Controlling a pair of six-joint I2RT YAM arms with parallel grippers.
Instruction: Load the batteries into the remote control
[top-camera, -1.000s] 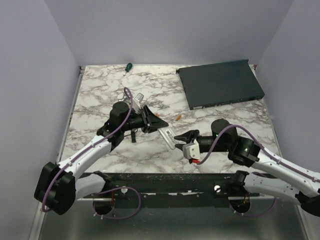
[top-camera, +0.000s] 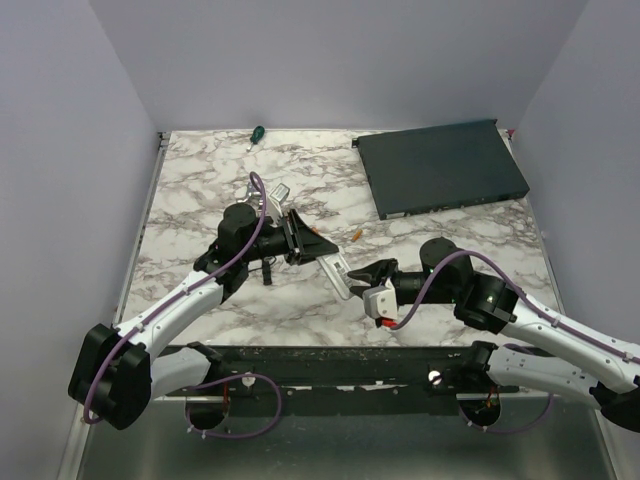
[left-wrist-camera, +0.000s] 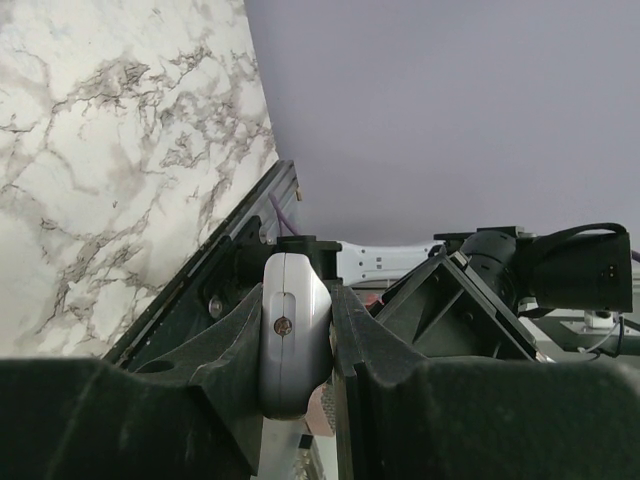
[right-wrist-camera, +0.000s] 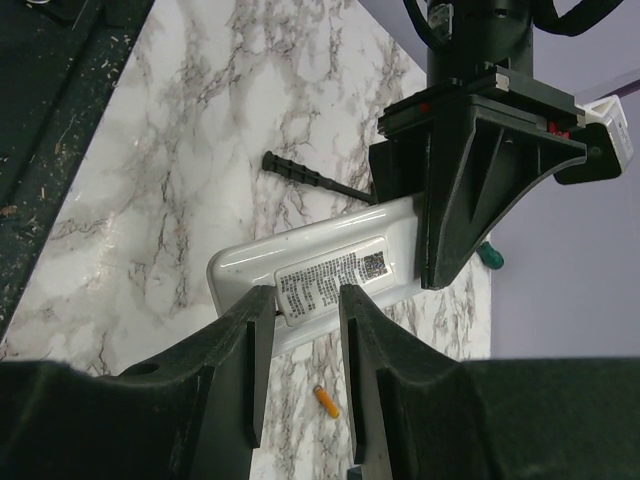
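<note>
The white remote control (top-camera: 335, 275) is held in the air over the middle of the table by my left gripper (top-camera: 318, 252), shut on its end; the left wrist view shows its end (left-wrist-camera: 296, 340) between the fingers. In the right wrist view its back (right-wrist-camera: 335, 275) faces me, with a compartment and printed label. My right gripper is part open, its fingertips at the remote's near end and lower edge. Whether a battery sits there is hidden behind the fingertips.
Small orange objects (top-camera: 357, 234) lie behind the grippers. A screwdriver (top-camera: 257, 136) is at the back left, a large black panel (top-camera: 440, 168) at the back right. A dark tool (right-wrist-camera: 310, 176) lies below the left arm.
My right gripper has shifted very slightly toward the left over the last second. The left gripper and remote stay where they were.
</note>
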